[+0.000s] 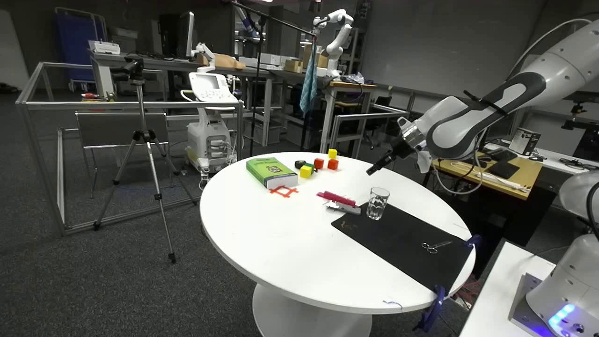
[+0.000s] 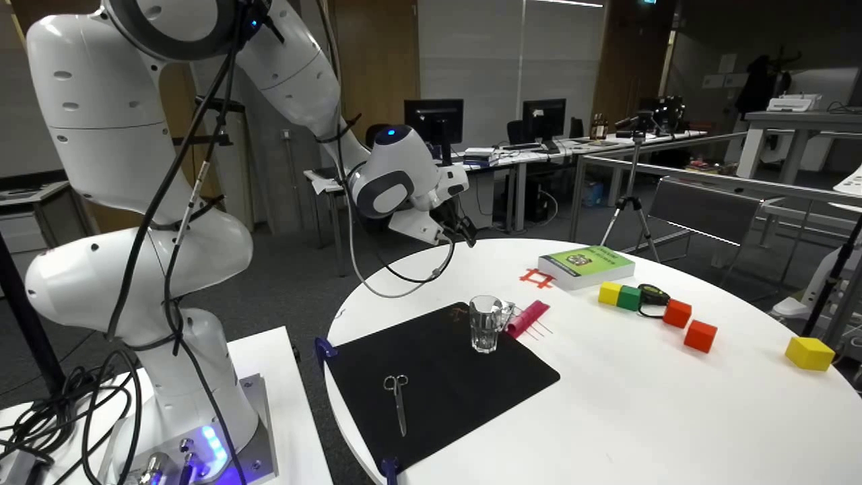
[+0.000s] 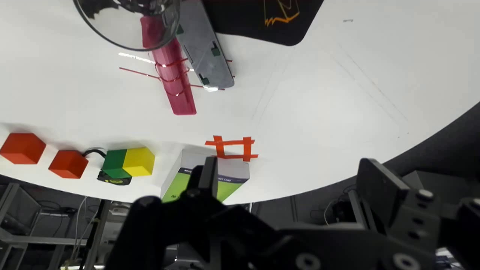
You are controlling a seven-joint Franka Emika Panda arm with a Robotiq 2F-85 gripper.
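Observation:
My gripper is open with nothing between its fingers, raised above the round white table (image 1: 269, 241). In exterior view 1 the gripper (image 1: 371, 171) points down and to the left, higher than the clear glass (image 1: 377, 203). That glass stands upright on the black mat (image 2: 436, 388), near the middle of one edge. Beside it on the table lie a red bar (image 3: 168, 76) with thin strands around it and a grey metal piece (image 3: 204, 49). A pair of scissors (image 2: 397, 400) rests on the mat.
A thick green book (image 2: 587, 265) lies near a red tape outline (image 2: 537, 278). Yellow (image 1: 306, 171), green (image 2: 630, 298) and red blocks (image 2: 700, 335) are spread nearby, with a dark coiled object (image 2: 652, 294) among them. Much of the white tabletop is bare.

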